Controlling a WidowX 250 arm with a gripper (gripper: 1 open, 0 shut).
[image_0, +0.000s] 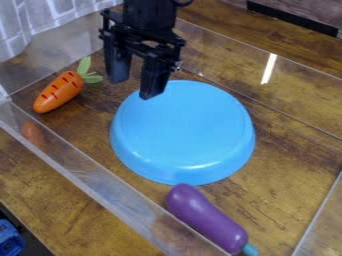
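The black gripper (135, 75) hangs from the top centre over the back left edge of a large blue round object (182, 135). Its two fingers are spread apart, with nothing visible between them. An orange toy carrot (58, 92) with green leaves lies to the gripper's left. A purple eggplant toy (206, 216) with a teal stem lies at the front right.
A clear transparent wall (78, 185) runs diagonally along the front left. Something blue (6, 238) shows at the bottom left corner. The wooden surface (287, 130) is otherwise bare to the right and at the back.
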